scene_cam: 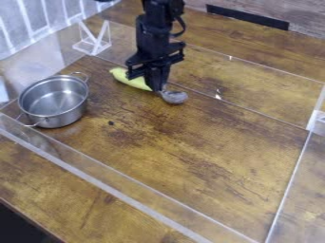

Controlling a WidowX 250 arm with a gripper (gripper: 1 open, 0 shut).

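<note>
The black gripper (160, 76) reaches down from the top centre over a yellow-green elongated object (132, 80) and a small silver, rounded piece (174, 97) just to its right. Its fingers look drawn together. Whether they touch either object, or have anything thin between them, is too small to tell.
A steel pot (55, 100) with side handles stands at the left. The wooden table (203, 171) is bare in front and to the right. Clear panels or edges run along the right and back.
</note>
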